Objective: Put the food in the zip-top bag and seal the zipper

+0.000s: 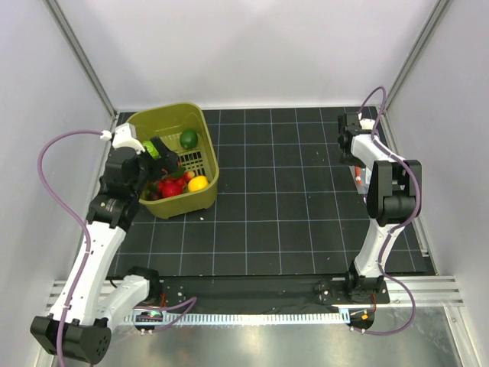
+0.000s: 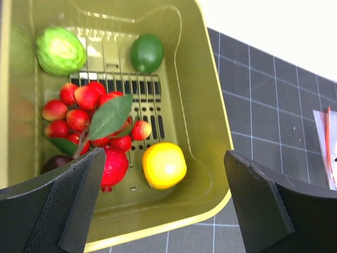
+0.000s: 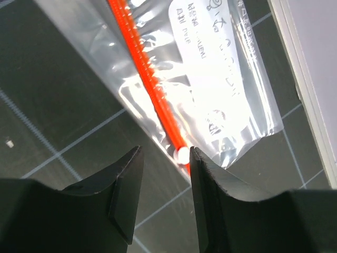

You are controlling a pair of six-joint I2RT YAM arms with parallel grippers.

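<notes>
The clear zip bag (image 3: 210,68) lies flat by the right wall, printed with a white label. A red zipper strip (image 3: 150,79) runs along it, with a white slider (image 3: 182,155) at its near end. My right gripper is part open, its fingertips close to the slider; whether they touch it I cannot tell. In the top view the right arm hides much of the bag. My left gripper hangs open over the basket with nothing between its fingers. Below it lie a yellow fruit (image 2: 164,165), a pomegranate (image 2: 113,168), red berries (image 2: 78,120) and an avocado (image 2: 146,54).
The olive basket (image 1: 210,187) stands at the left of the table, also holding a green cabbage (image 2: 60,51) and a dark fruit (image 2: 57,163). Bare dark gridded table (image 1: 263,199) fills the middle. A white wall (image 3: 316,68) rises close beside the bag.
</notes>
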